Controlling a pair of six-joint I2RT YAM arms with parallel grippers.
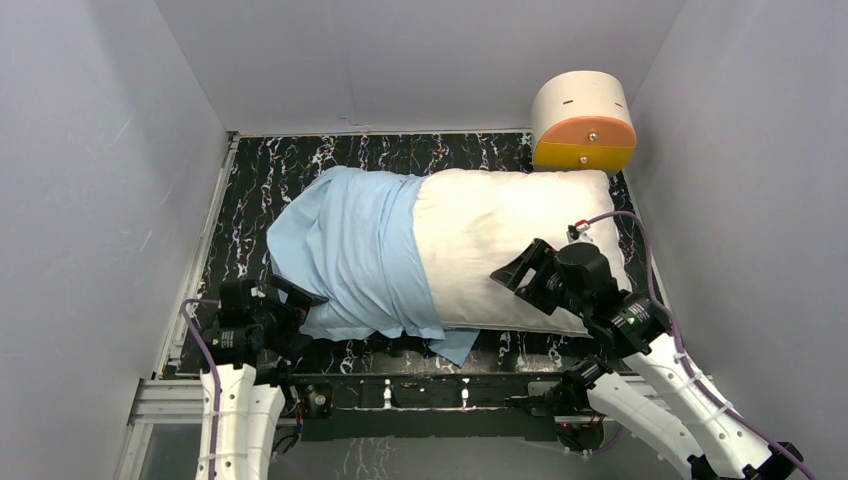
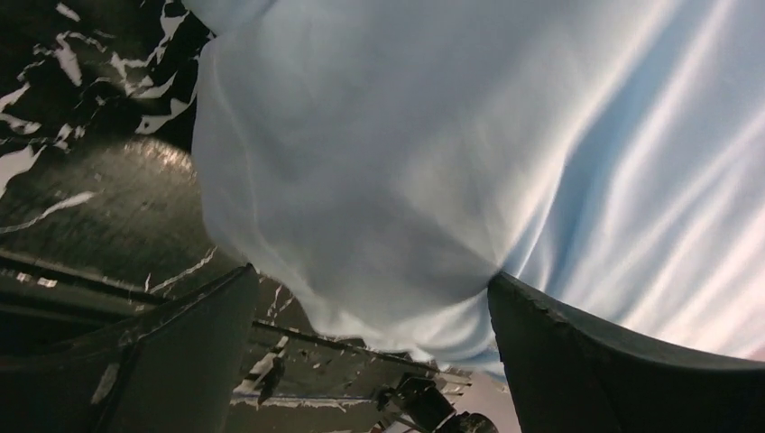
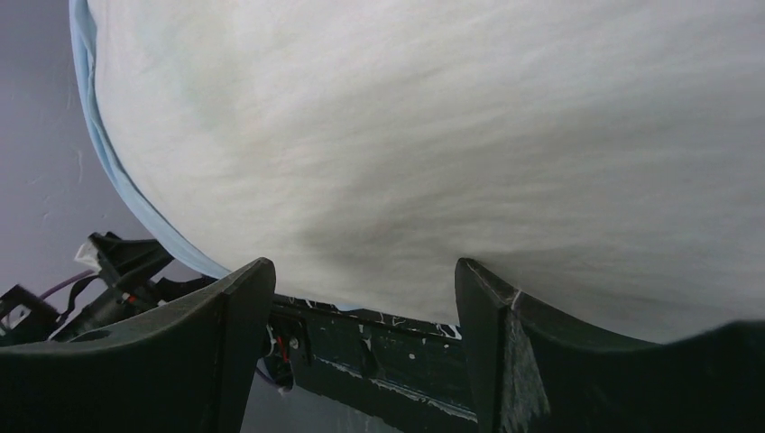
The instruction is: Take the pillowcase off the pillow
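Observation:
The cream pillow (image 1: 510,240) lies across the table with its right part bare. A light blue pillowcase (image 1: 355,250) covers the left part, its edge bunched in folds near the pillow's middle. At the case's lower left corner, my left gripper (image 1: 310,305) stands open. In the left wrist view, the blue cloth (image 2: 379,198) spreads ahead of the parted fingers (image 2: 550,352). My right gripper (image 1: 518,283) hovers over the bare pillow, its fingers apart. Between its fingers in the right wrist view, only the pillow's lower side (image 3: 379,216) and the table edge show.
A rounded white box with an orange and yellow front (image 1: 583,125) stands at the back right. Bare black marbled table (image 1: 255,200) shows at the left and back. A loose blue flap (image 1: 456,345) hangs near the front edge. Grey walls enclose the sides.

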